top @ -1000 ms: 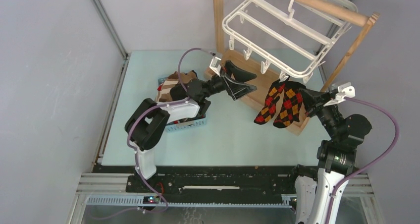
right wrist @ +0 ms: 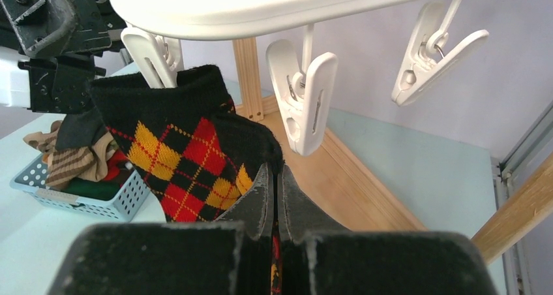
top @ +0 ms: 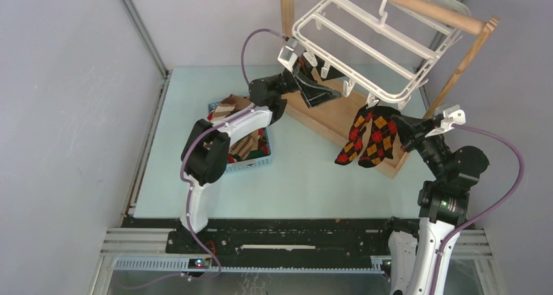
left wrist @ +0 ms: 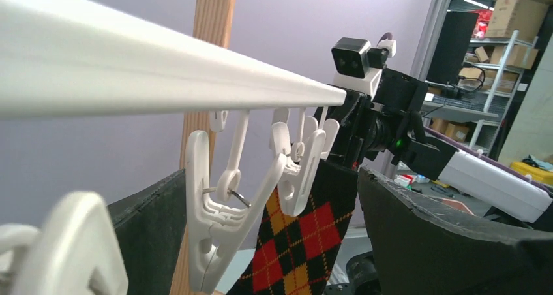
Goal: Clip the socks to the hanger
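Note:
A white clip hanger (top: 358,57) hangs from the wooden bar. Black socks with red and yellow argyle (top: 381,138) dangle below its right end; in the right wrist view a clip (right wrist: 153,57) grips one cuff. My right gripper is shut at the sock's edge, a little fabric at its tips, below a neighbouring clip (right wrist: 301,99). My left gripper stands open at the hanger's left side, its fingers either side of a white clip (left wrist: 222,210), nothing held.
A blue basket of socks (top: 254,155) sits under the left arm. A wooden frame (top: 453,79) surrounds the hanger. The front of the table (top: 300,190) is clear.
My left gripper has moved up and toward the back, to the hanger's left clips. The right arm and socks have hardly moved.

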